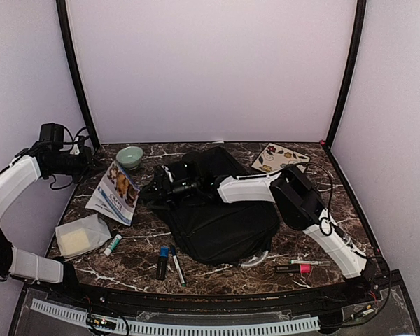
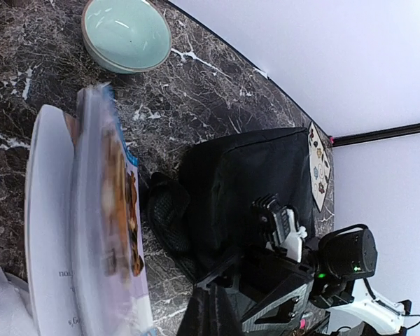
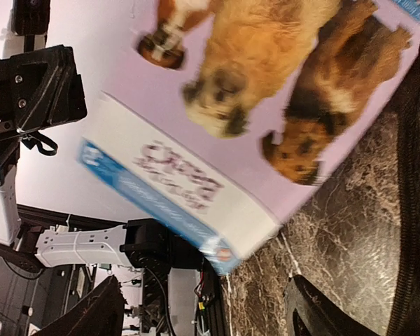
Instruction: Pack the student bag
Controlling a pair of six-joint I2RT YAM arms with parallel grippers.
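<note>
A booklet with dog pictures [image 1: 115,190] stands bent upward left of the black bag [image 1: 224,234]; it fills much of both wrist views. My left gripper [image 1: 84,164] is at the far left behind the booklet; its fingertips [image 2: 210,301] show shut. Whether the booklet's edge is held is hidden. My right gripper [image 1: 154,189] is over the bag's left side beside the booklet, with its fingers apart at the bottom of the right wrist view and nothing clearly between them.
A mint bowl [image 1: 129,156] is at the back left, a patterned board [image 1: 280,158] at the back right. A clear pouch [image 1: 80,234], glue stick [image 1: 112,245], blue-capped bottle [image 1: 162,262] and several markers lie along the front.
</note>
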